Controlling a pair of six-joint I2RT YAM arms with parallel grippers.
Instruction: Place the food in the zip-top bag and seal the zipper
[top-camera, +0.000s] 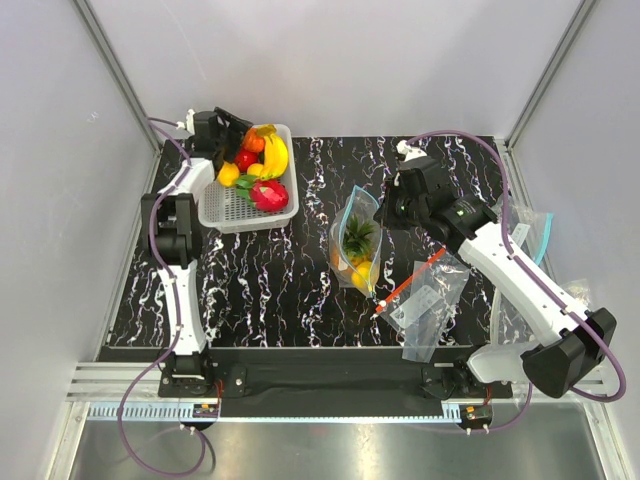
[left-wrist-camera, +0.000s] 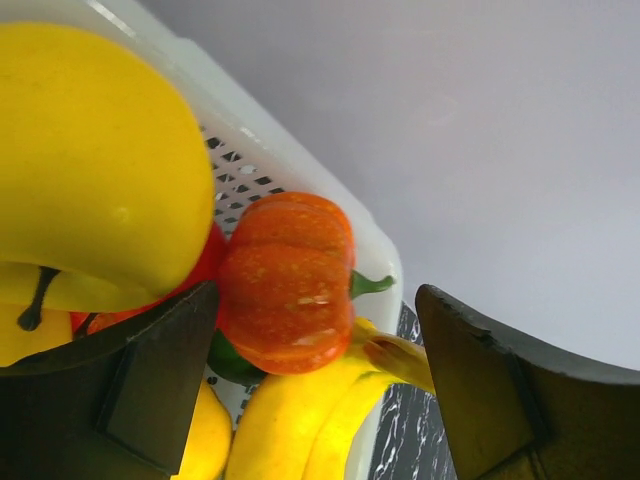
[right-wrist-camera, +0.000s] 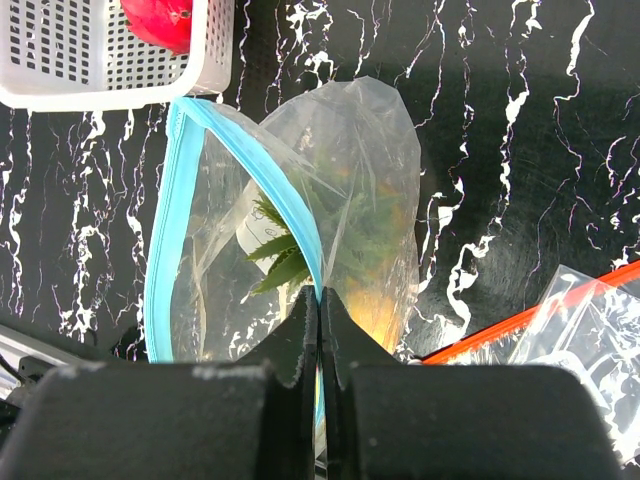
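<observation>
My left gripper (top-camera: 236, 128) hangs over the back of the white basket (top-camera: 250, 224), fingers apart above a small orange pumpkin (left-wrist-camera: 285, 280), with bananas (left-wrist-camera: 300, 430) and a yellow apple (left-wrist-camera: 95, 160) beside it; nothing is visibly gripped. A dragon fruit (top-camera: 270, 196) sits at the basket's front. The zip bag (top-camera: 355, 240) stands open mid-table, holding a pineapple (top-camera: 358, 233) and yellow fruit (top-camera: 362, 273). My right gripper is shut at the bag's blue zipper rim (right-wrist-camera: 300, 225).
Flat bags with orange and blue zippers (top-camera: 430, 305) lie right of and below the standing bag. The table's front left is clear. Grey walls bound the back and sides.
</observation>
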